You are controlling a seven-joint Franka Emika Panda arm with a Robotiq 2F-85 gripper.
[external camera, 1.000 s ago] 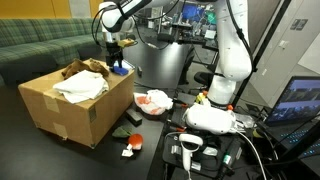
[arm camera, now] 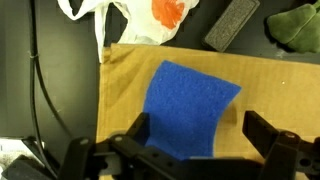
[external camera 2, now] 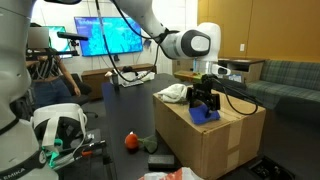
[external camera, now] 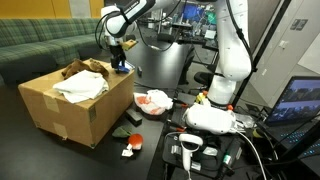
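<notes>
A blue cloth [arm camera: 190, 105] lies crumpled on the cardboard box [arm camera: 270, 85], near its edge. Over it hangs my gripper, its fingers spread apart to either side in the wrist view. The blue cloth [external camera 2: 203, 114] shows just under the gripper [external camera 2: 202, 103] in exterior view 2, and whether the fingertips touch it is hard to tell. Seen from exterior view 1, the gripper [external camera: 121, 62] covers part of the cloth [external camera: 124, 69].
Brown cloth [external camera: 86, 69] and white cloth [external camera: 80, 86] share the box top. On the dark table beside it are a white-and-orange bag [external camera: 153, 101], a red round object [external camera 2: 131, 142] and a grey block [arm camera: 231, 25]. Dark table stretches to the left of the box in exterior view 2.
My gripper has come down slightly toward the blue cloth and now hides more of it. Other objects look unmoved.
</notes>
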